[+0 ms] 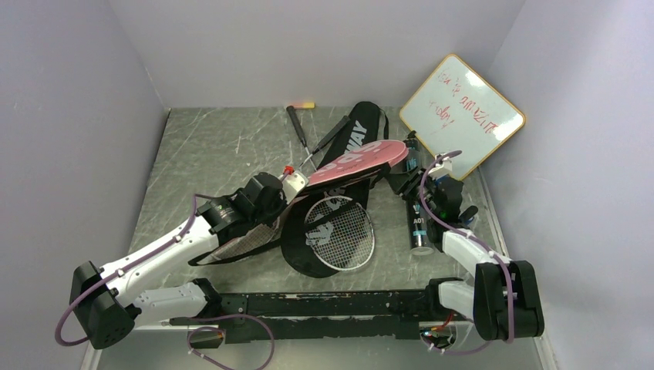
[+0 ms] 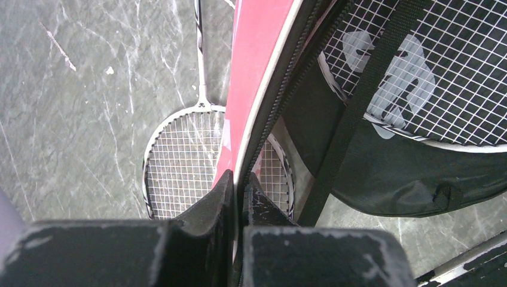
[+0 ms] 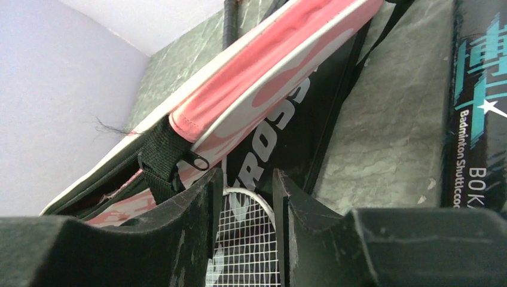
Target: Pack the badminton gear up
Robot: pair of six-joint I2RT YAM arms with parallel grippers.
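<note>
A pink and black racket bag (image 1: 359,160) is raised at a slant over the other gear. My left gripper is shut on its pale-edged black zipper side (image 2: 272,98). My right gripper is part open, with nothing between its fingers; the bag's strap tab (image 3: 160,152) lies just left of them. Underneath, a black bag (image 1: 361,132) with white letters lies flat, one racket (image 1: 347,240) resting on its wide end. Another racket head (image 2: 179,167) shows below the pink bag; dark handles (image 1: 295,123) point toward the back.
A dark shuttlecock tube lies along the right, close to my right gripper. A whiteboard (image 1: 466,112) leans at the back right. A small orange-yellow item (image 1: 305,105) sits at the back edge. The left of the table is clear.
</note>
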